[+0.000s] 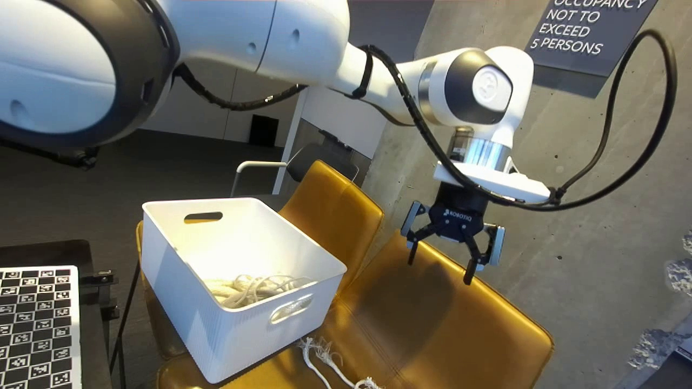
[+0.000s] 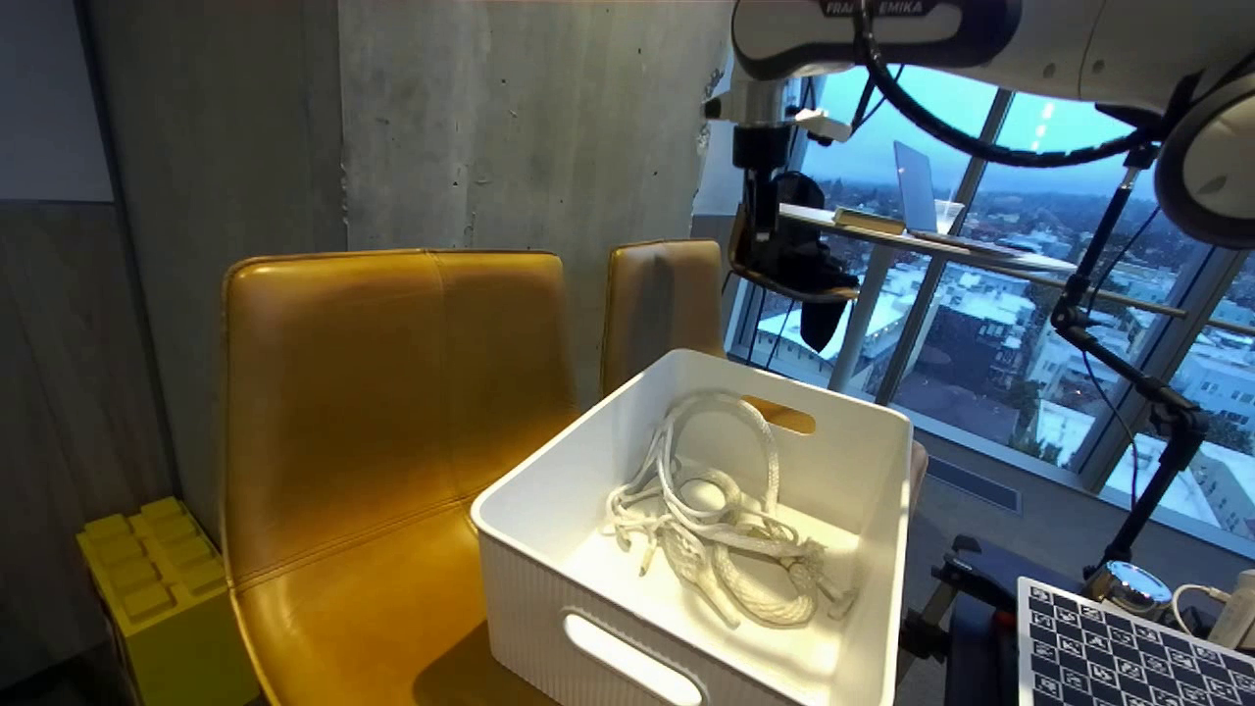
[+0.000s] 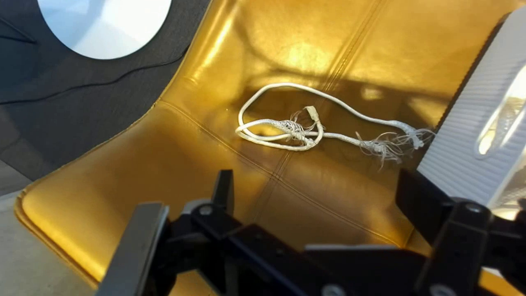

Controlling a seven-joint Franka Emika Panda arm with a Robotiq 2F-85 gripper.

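Note:
My gripper [image 1: 443, 273] hangs open and empty in the air above the nearer tan chair, to the right of the white bin [image 1: 188, 285]. On that chair's seat lies a white rope [image 3: 291, 143], loosely looped, with frayed ends close to the bin's wall, as the wrist view shows. The open fingers [image 3: 225, 190] stand wide apart, and the rope appears beyond them, untouched. Inside the bin rests a tangle of white ropes [image 2: 753, 547], one strand arching up in a loop.
The tan chair's backrest [image 2: 394, 388] rises beside the bin, with a concrete wall [image 1: 584, 214] behind it. A second tan chair [image 1: 334, 217] stands near the bin. A patterned board [image 1: 38, 327] sits at left in exterior view 1. Open seat surrounds the loose rope.

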